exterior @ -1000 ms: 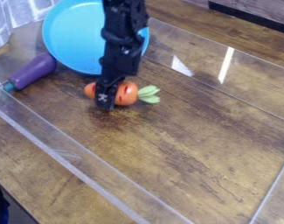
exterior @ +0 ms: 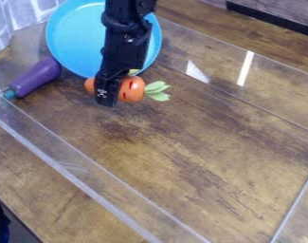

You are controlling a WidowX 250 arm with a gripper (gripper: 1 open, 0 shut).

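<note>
My black gripper (exterior: 111,87) is shut on an orange toy carrot (exterior: 134,89) with pale green leaves pointing right. The carrot is just below the rim of a blue plate (exterior: 73,38), which lies at the top left, partly hidden by the arm. A purple toy eggplant (exterior: 36,78) with a teal tip lies left of the gripper.
The wooden table (exterior: 194,161) is clear across the right and front. Clear strips run along its left and right parts. A dark object shows at the lower left edge.
The gripper and carrot have moved up toward the blue plate since a second ago, shifting slightly left. The eggplant and plate look unmoved.
</note>
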